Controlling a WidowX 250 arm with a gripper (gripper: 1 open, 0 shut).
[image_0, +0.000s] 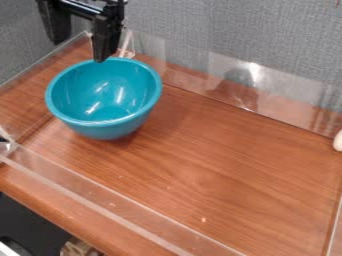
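Note:
My black gripper is at the top left, above the back of a teal bowl. It stands open, its fingers apart, with nothing visible between them. The bowl rests on the left part of the wooden tabletop and looks empty.
Clear plastic walls border the wooden table. A small pale object is at the right edge, partly cut off. The middle and right of the tabletop are clear. A grey padded wall stands behind.

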